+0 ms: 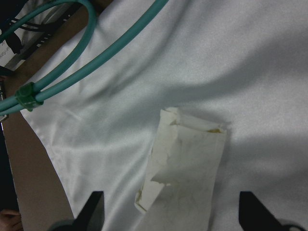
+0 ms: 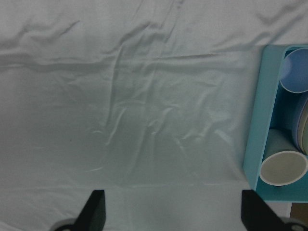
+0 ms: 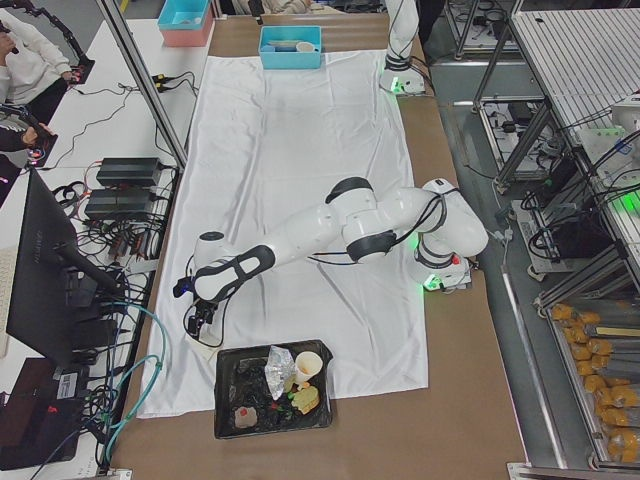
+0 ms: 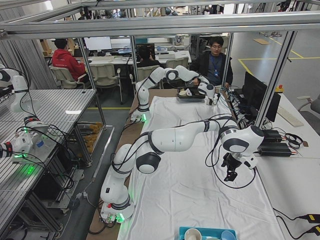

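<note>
My left gripper hangs low over the white cloth at its near left, beside a folded white paper piece [image 1: 187, 159] that lies between and just beyond its open fingers in the left wrist view. A black tray [image 3: 240, 395] next to it holds crumpled foil, a pale cup and food scraps. My right gripper is open above bare cloth at the other end, with nothing between its fingers. A blue bin [image 2: 257, 120] with cups and stacked dishes stands at the right of its wrist view.
Teal cables [image 1: 110, 48] cross the left edge of the left wrist view. Monitors and electronics line the table's side. The middle of the white cloth [image 3: 290, 130] is clear.
</note>
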